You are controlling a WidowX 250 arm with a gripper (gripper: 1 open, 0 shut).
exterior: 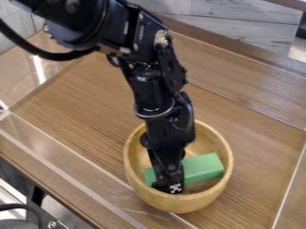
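Observation:
A black robot arm reaches down from the top of the view, its gripper (pixel 167 168) inside a round tan bowl (pixel 140 186) in the lower middle. The gripper is shut on a green block (pixel 202 167), which lies across the bowl and extends out to both sides of the fingers. The fingertips partly hide the block's middle.
The wooden tabletop (pixel 84 98) is clear around the bowl to the left and right. A pale grey wooden board (pixel 239 31) runs along the back. Dark objects and cables sit past the table's edge at the lower left.

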